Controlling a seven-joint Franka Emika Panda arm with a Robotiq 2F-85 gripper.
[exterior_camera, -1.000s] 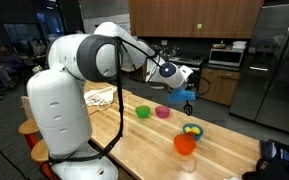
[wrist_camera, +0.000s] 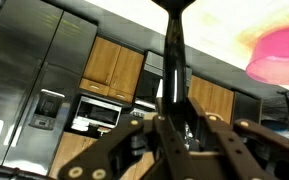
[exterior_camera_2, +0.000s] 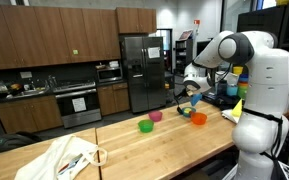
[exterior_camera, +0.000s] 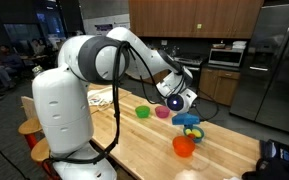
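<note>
My gripper is shut on a dark, slender utensil [wrist_camera: 174, 55], which runs up to the top edge of the wrist view. In exterior view 1, a blue part [exterior_camera: 187, 119], apparently the utensil's end, appears just over a blue bowl [exterior_camera: 199, 134] holding small yellow things. Whether it touches the bowl or its contents cannot be made out. An orange bowl [exterior_camera: 183, 146] stands nearer the front. Farther back are a pink bowl [exterior_camera: 162, 112] and a green bowl [exterior_camera: 142, 112]; the wrist view catches a pink bowl [wrist_camera: 279, 55] at its right.
The wooden table [exterior_camera_2: 164, 148] is mostly bare in its middle. A white cloth [exterior_camera_2: 62, 155] lies toward its left end in exterior view 2. A dark object [exterior_camera: 280, 157] sits at the right edge of exterior view 1. Fridge and cabinets stand beyond the table.
The arm has come down and toward the front. The blue part has dropped from above the blue bowl to just over it in exterior view 1. The bowls have stayed put.
</note>
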